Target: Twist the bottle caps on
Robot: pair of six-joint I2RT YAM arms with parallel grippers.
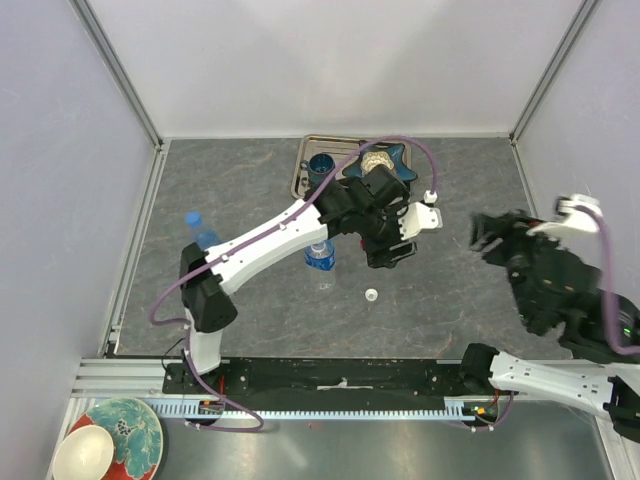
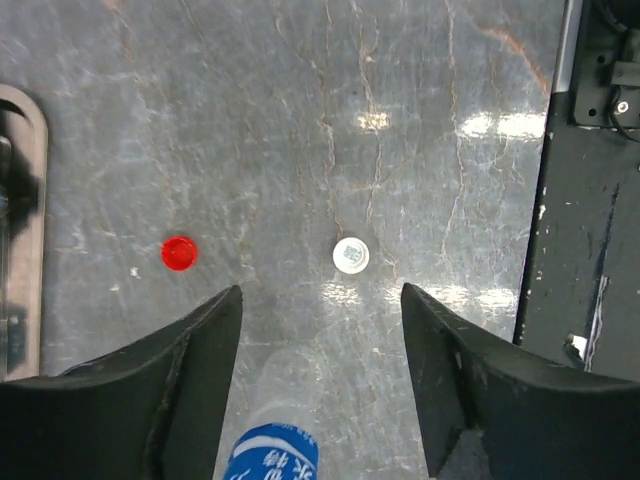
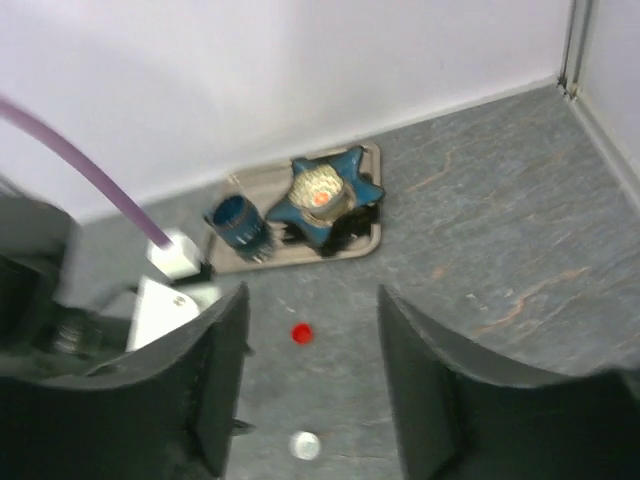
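Observation:
My left gripper hangs open over the middle of the table, above a blue-labelled bottle, whose lower end shows between and below its fingers in the left wrist view. A white cap and a red cap lie apart on the table. Another blue bottle is at the left, partly behind the arm. My right gripper is raised at the right with its fingers apart, nothing visible between them.
A metal tray at the back holds a blue mug and a star-shaped dish. The table's right part is clear. Plates sit beyond the front left edge.

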